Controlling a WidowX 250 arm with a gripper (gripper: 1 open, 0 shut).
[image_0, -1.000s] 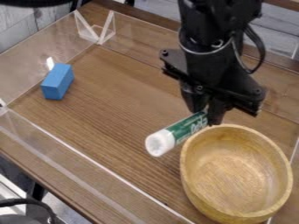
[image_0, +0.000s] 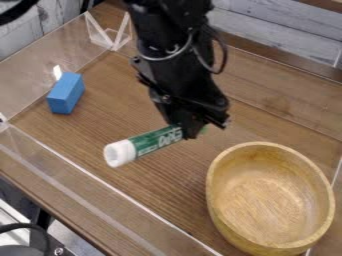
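Note:
My black gripper (image_0: 179, 118) is in the middle of the camera view, over the wooden surface, shut on a green and white cylinder (image_0: 142, 146) that sticks out from it toward the lower left. The cylinder's far end is white; the part held between the fingers is hidden by the gripper.
A tan oval bowl (image_0: 267, 200) lies at the lower right. A blue block (image_0: 66, 92) sits at the left, near the clear rim of the work area. The wooden surface (image_0: 94, 150) between them is mostly bare.
The gripper has moved left with the cylinder in it, away from the bowl, and the cylinder now lies at a flatter angle in the view. The bowl and block are unchanged.

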